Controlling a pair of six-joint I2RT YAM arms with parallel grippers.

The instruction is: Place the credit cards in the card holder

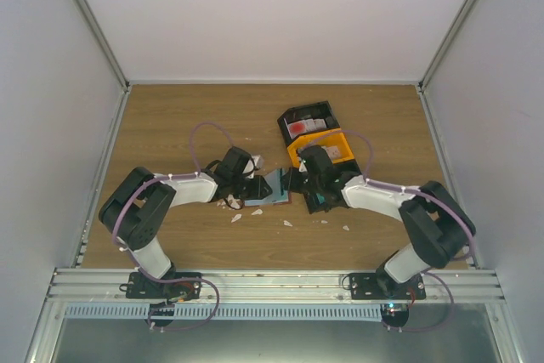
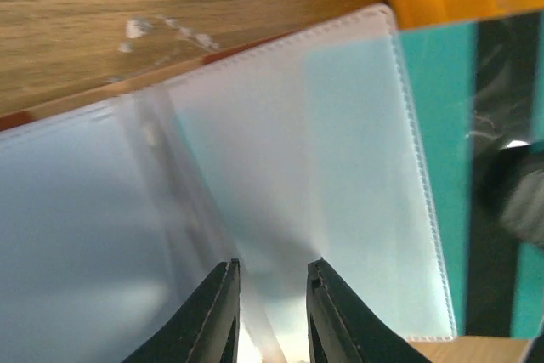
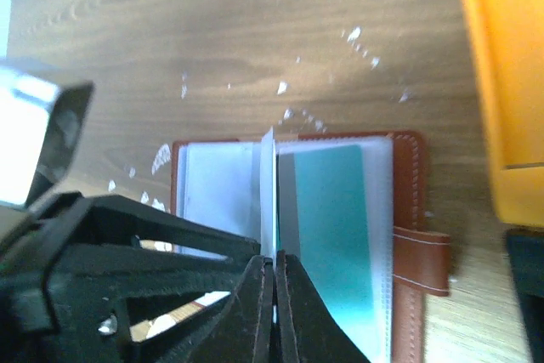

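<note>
The card holder (image 1: 270, 200) lies open in the middle of the table, brown leather with clear sleeves (image 2: 357, 167). In the right wrist view a teal card (image 3: 331, 218) with a dark stripe shows in it, and a sleeve (image 3: 267, 176) stands upright at the middle. My left gripper (image 1: 259, 186) is over the holder; its fingertips (image 2: 327, 295) are at a sleeve, what they hold hard to tell. My right gripper (image 1: 291, 180) is shut at the holder's right side, its tips by the upright sleeve; whether anything thin is between them is unclear.
A black box (image 1: 302, 114) with pale and red contents and an orange box (image 1: 342, 142) (image 3: 518, 74) stand behind my right arm, a dark one partly hidden under it. White scraps (image 1: 236, 218) lie scattered. The table's sides and back are otherwise clear.
</note>
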